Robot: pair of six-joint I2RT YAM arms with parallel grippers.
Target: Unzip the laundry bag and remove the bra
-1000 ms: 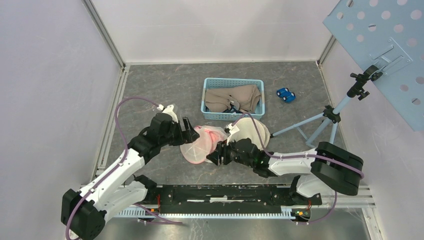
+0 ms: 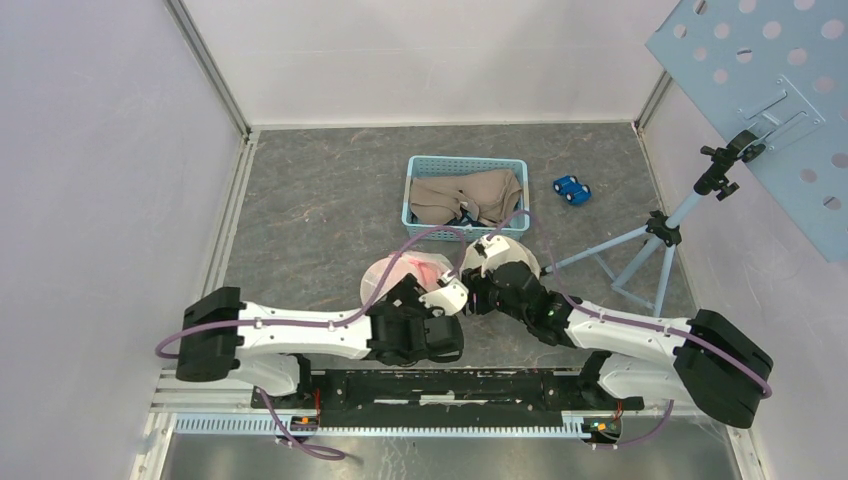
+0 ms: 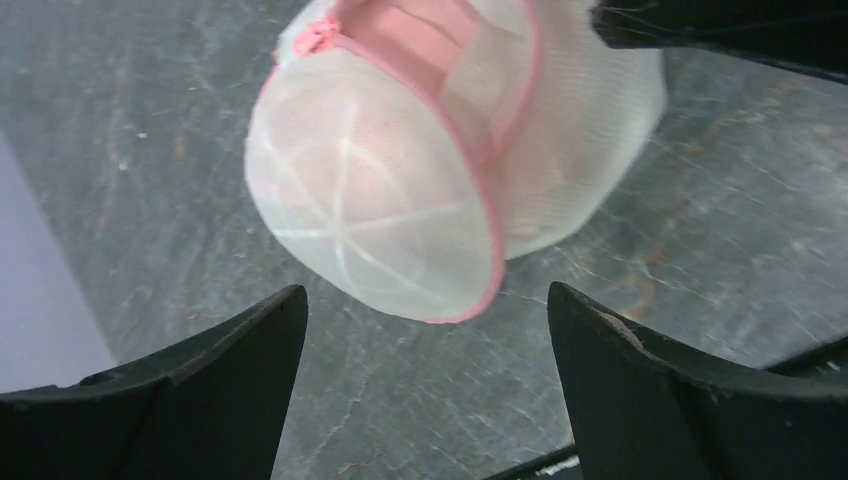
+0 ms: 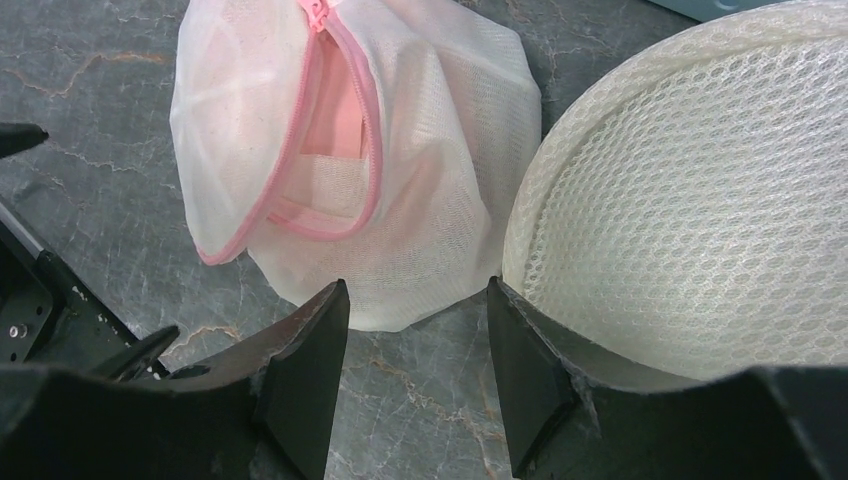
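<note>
The white mesh laundry bag [image 3: 350, 180] with pink zipper trim lies on the grey table, its zip partly parted and pink fabric [image 4: 335, 120] showing inside; a pink puller sits at its upper end. My left gripper hangs open over it, fingers empty. My right gripper stands part open just below the bag's near edge, beside the round white mesh container [image 4: 690, 200], nothing between its fingers. In the top view both wrists crowd over the bag and hide part of it.
A blue basket [image 2: 465, 165] with brown cloth stands behind the bag. A blue toy car [image 2: 572, 190] lies at back right. A tripod stand [image 2: 630, 275] occupies the right side. The table's left part is clear.
My left arm has swung right and toward the front, above the bag. My right gripper has shifted right and slightly back.
</note>
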